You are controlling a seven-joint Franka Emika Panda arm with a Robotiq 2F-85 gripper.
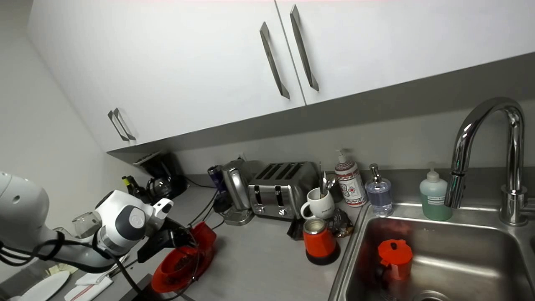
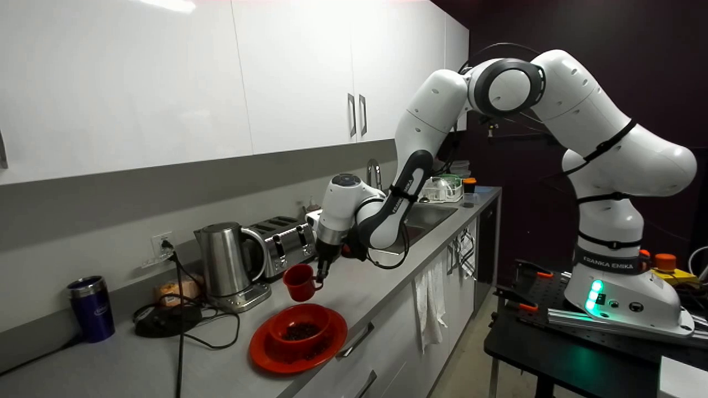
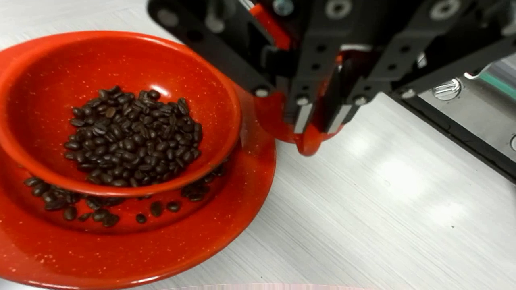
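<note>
My gripper is shut on the handle of a red mug (image 2: 300,282), which hangs above the counter. In the wrist view most of the mug is hidden behind the fingers (image 3: 304,116). To the left there, a red bowl (image 3: 145,58) holds a heap of dark coffee beans (image 3: 140,140). It sits on a red plate (image 3: 203,246), with more beans scattered around its base. Exterior view 2 places the mug just behind and above the bowl, apart from it. What the mug contains cannot be seen.
A steel kettle (image 2: 225,265) and a toaster (image 2: 282,242) line the wall behind the plate. A purple tumbler (image 2: 92,312) stands farther left, with loose cables nearby. Toward the sink (image 1: 451,246) are an orange-red grinder (image 1: 319,243) and a white mug (image 1: 321,203). Counter between plate and grinder is clear.
</note>
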